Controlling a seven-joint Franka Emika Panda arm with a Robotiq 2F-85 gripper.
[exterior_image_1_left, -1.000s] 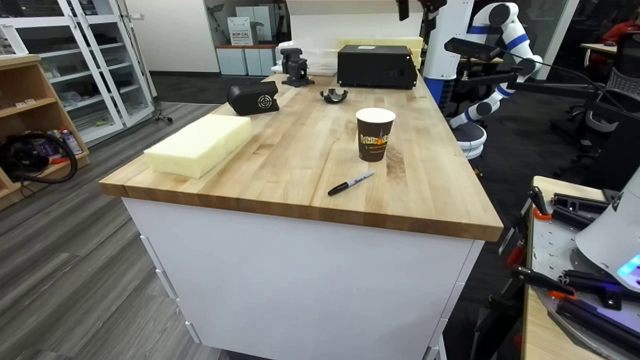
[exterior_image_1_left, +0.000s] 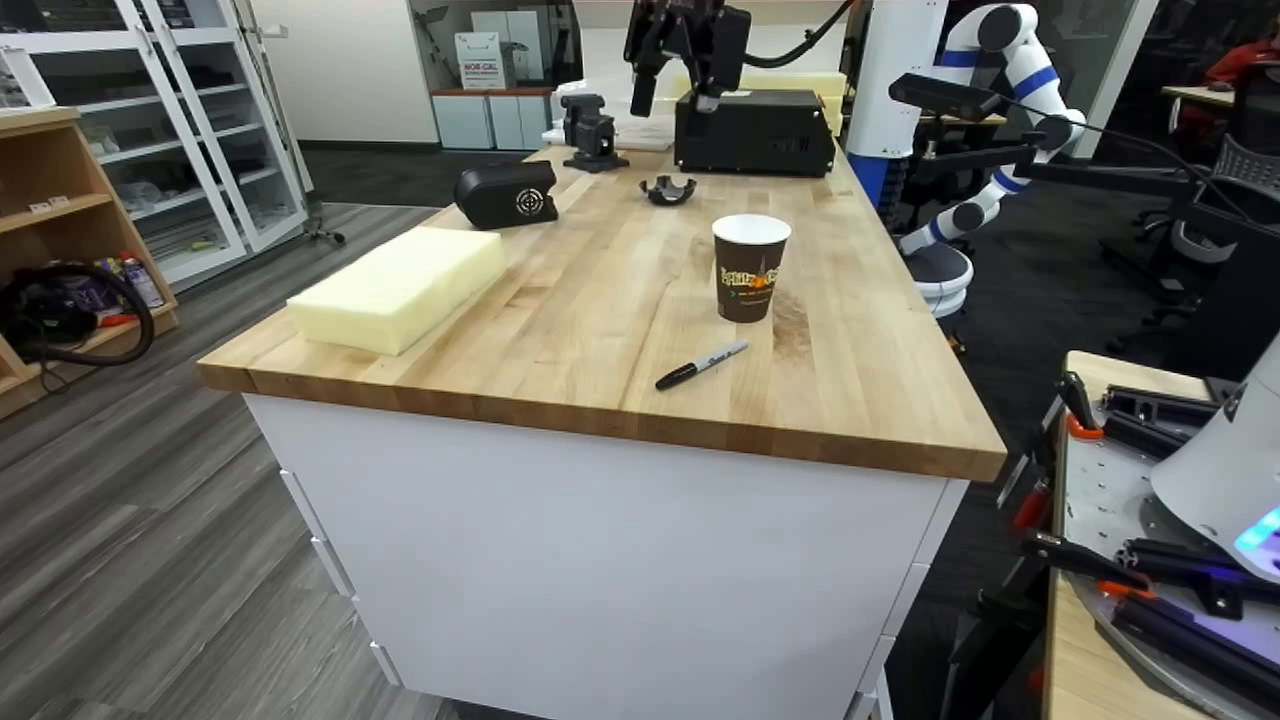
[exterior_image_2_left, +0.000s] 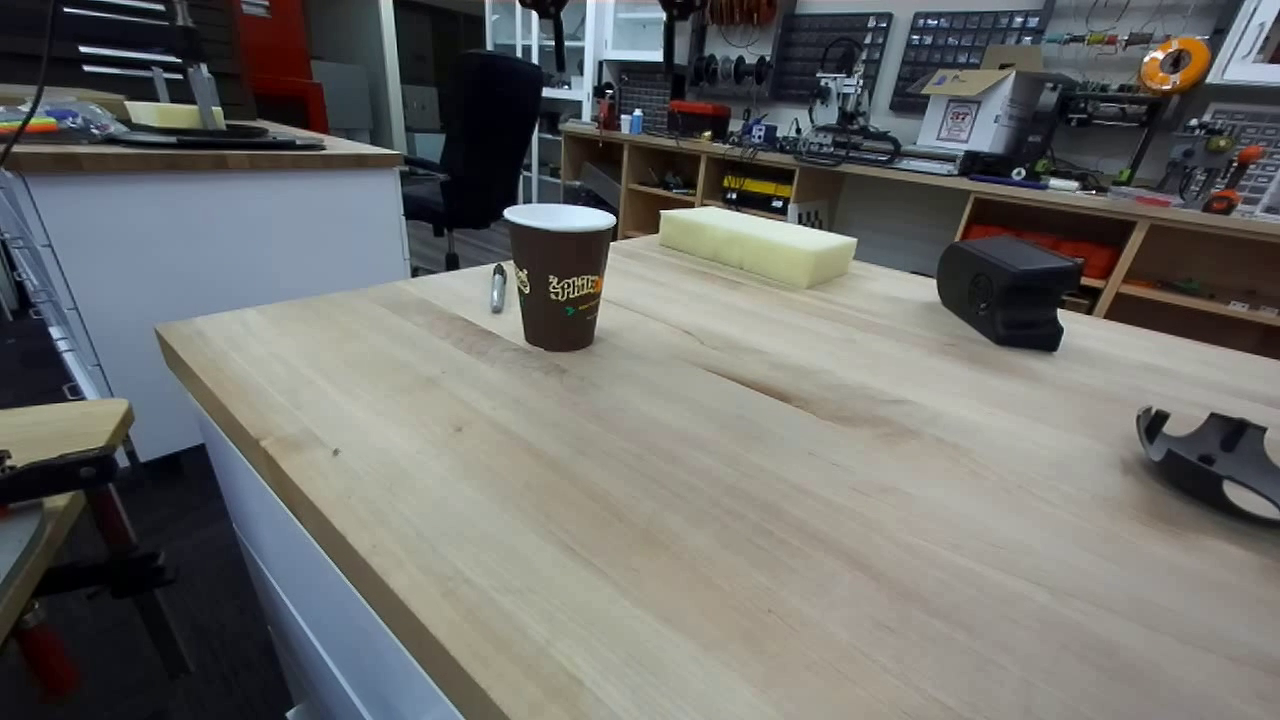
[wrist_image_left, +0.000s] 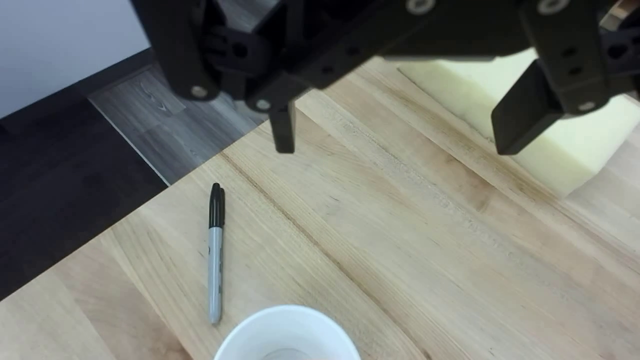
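Note:
My gripper is open, and bare tabletop shows between its spread fingers in the wrist view. In exterior view 1 the gripper (exterior_image_1_left: 677, 106) hangs high above the table; in exterior view 2 only its fingertips (exterior_image_2_left: 559, 48) reach in at the top edge. A brown paper cup (exterior_image_1_left: 746, 276) with a white rim stands upright on the wood. Its white inside (wrist_image_left: 288, 342) is partly cut off at the bottom of the wrist view. Beside the cup lies a grey marker (wrist_image_left: 216, 258) with a black cap. A pale yellow foam block (exterior_image_1_left: 402, 288) rests near the table's left edge.
Farther back on the wooden tabletop (exterior_image_1_left: 600, 288) are a black rounded block (exterior_image_1_left: 506, 196), a black curved piece (exterior_image_1_left: 667, 191), a small black vise-like device (exterior_image_1_left: 591, 132) and a black box (exterior_image_1_left: 753, 134). Clear wood lies between the foam and the cup.
In exterior view 1 my gripper has come left and lower, so more of it is in view. The cup, marker and foam block have stayed in place.

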